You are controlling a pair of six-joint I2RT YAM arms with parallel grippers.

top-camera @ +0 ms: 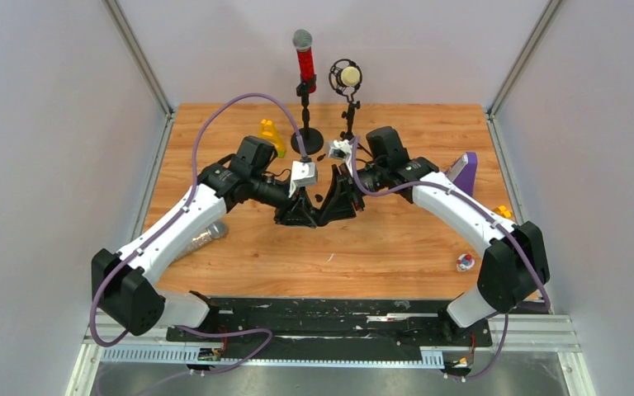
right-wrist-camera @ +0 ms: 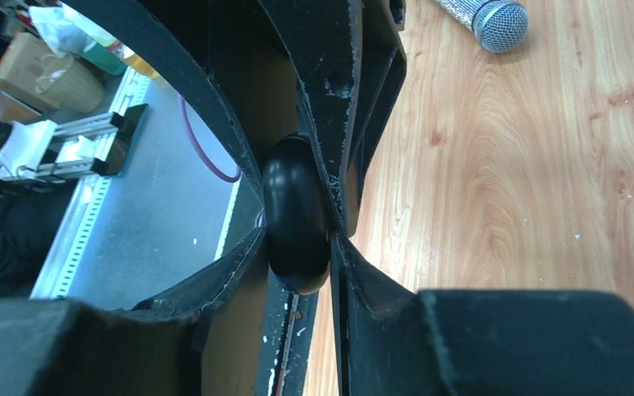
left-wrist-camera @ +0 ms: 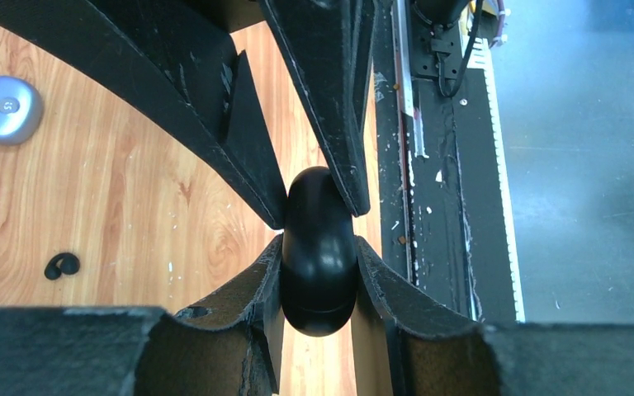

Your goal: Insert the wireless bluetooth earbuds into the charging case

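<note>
The glossy black charging case (left-wrist-camera: 319, 256) is held between both grippers above the middle of the table. My left gripper is shut on it. From the opposite side, my right gripper is also shut on the case; its dark fingers reach into the top of the left wrist view. The case looks closed in both wrist views, with its rounded end facing each camera. A small black earbud (left-wrist-camera: 62, 266) lies on the wood. In the top view the grippers nearly hide the case.
Two microphone stands (top-camera: 306, 140) stand at the back. A yellow object (top-camera: 272, 138) is back left and a silver microphone front left. A purple box (top-camera: 463, 173) and a small round item (top-camera: 465, 261) lie right. The table's front middle is mostly clear.
</note>
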